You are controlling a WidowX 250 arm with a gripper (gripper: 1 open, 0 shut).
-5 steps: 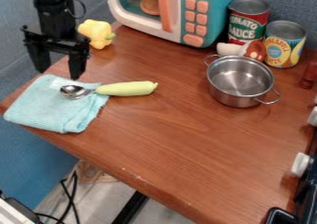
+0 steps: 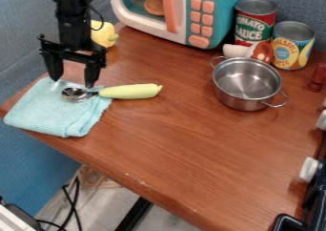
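Observation:
My black gripper (image 2: 72,71) hangs at the upper left, fingers pointing down just above the back of a folded light-blue cloth (image 2: 51,115); it looks open, with nothing visible between its fingers. A metal spoon (image 2: 75,94) lies on the cloth, its pale yellow-green corn-like handle reaching onto the wooden table.
A steel pot (image 2: 246,82) stands right of centre on the table (image 2: 192,158). Behind it are a toy microwave (image 2: 173,10), cans (image 2: 292,46) and sausage-like items. A yellow toy bell pepper (image 2: 105,34) is behind the gripper. The front middle is clear.
My gripper has shifted slightly right and forward, toward the spoon. The cloth and other objects look unmoved.

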